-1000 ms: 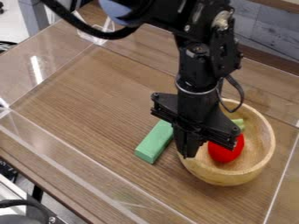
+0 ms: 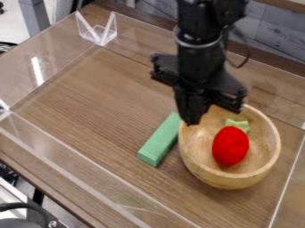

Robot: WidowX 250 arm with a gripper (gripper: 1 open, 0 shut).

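Note:
My dark arm comes down from the top centre, its gripper [image 2: 192,110] shut above the left rim of a wooden bowl [image 2: 238,178], with nothing visible between its fingers. A red oval object [image 2: 231,145] lies in the bowl, with a small green piece [image 2: 240,125] behind it. A green bar [image 2: 160,140] lies on the table just left of the bowl.
The wooden table [image 2: 84,125] is otherwise clear on the left. A clear plastic holder [image 2: 98,28] stands at the back left. Cables and a dark object show at the left edge.
The gripper has risen and moved back, away from the bowl's contents, showing more of the red object and the green piece.

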